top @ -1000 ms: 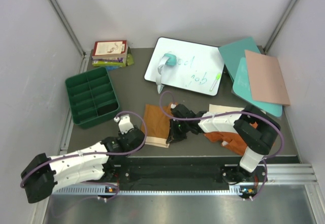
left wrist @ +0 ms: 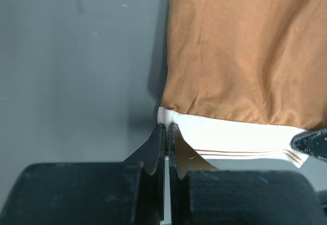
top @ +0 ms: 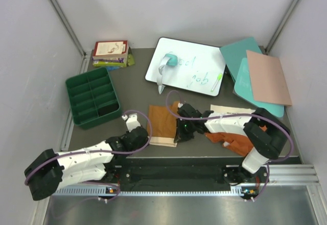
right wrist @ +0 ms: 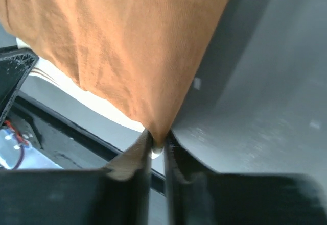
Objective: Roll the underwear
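Note:
The brown underwear [top: 162, 121] lies folded into a narrow rectangle at the table's front, its white waistband [left wrist: 230, 135] toward me. At the waistband's left corner, my left gripper is shut, with thin cloth pinched at its tips. My right gripper holds the opposite corner, where the brown fabric [right wrist: 138, 41] narrows to a point between close-set fingers. In the top view the two arms face each other across the front end. How the layers lie inside the fold is hidden.
A green compartment box [top: 93, 97] stands at left, with stacked books [top: 110, 51] behind. The whiteboard [top: 189, 64] lies beyond the underwear. More brown and white cloth [top: 232, 141] rests under the right arm. Folders [top: 268, 77] lean at the right.
Both grippers have shifted slightly to the right, and the underwear's front end has moved right with them. The other objects stay where they were.

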